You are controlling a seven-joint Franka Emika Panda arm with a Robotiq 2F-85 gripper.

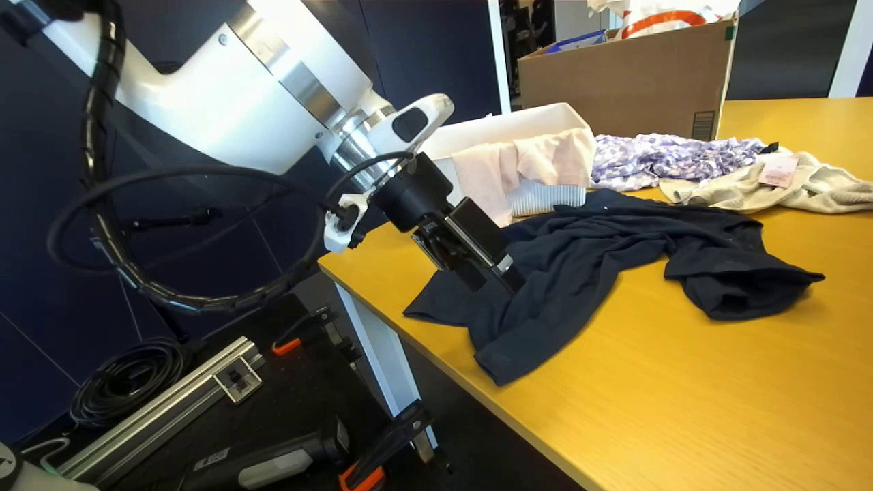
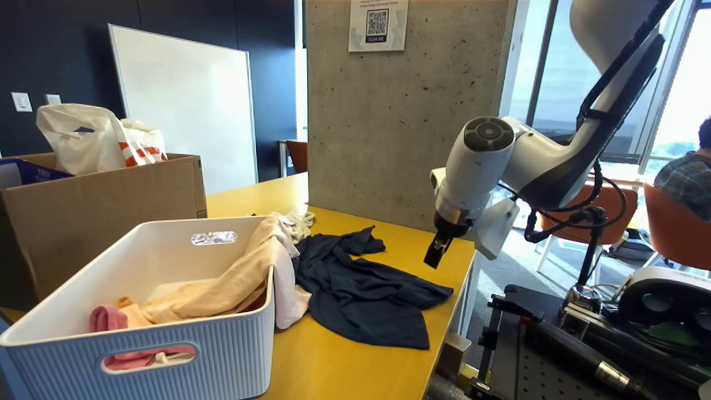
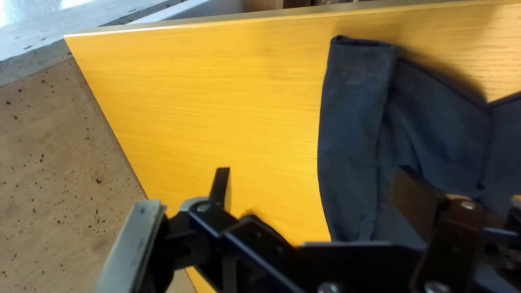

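A dark navy garment lies spread and wrinkled on the yellow table, one sleeve-like end near the front edge. My gripper is open, tilted downward at the garment's left part in exterior view 1. Exterior view 2 shows the gripper in the air close to the table edge, apart from the cloth. In the wrist view the fingers stand wide apart with nothing gripped. A folded strip of the garment shows between and beyond them, nearer the right finger.
A white bin holds pink and peach clothes, with a pale pink cloth draped over its rim. Behind are a cardboard box, a purple patterned cloth and a beige garment. A concrete pillar borders the table.
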